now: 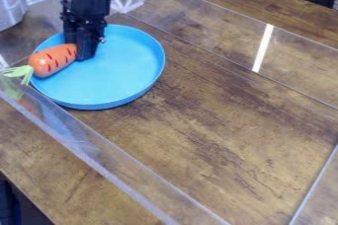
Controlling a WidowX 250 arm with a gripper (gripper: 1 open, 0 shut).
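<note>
An orange plush carrot with pale green leaves lies on the left part of a round blue plate. The black gripper reaches down from the top left to the carrot's rear end at the plate's back-left edge. Its fingertips are dark and partly hidden, so whether they hold the carrot or how far they are open is unclear.
Transparent walls run along the left and back of the wooden table. The table's middle and right are clear. A pale cloth or plastic hangs at the top left corner.
</note>
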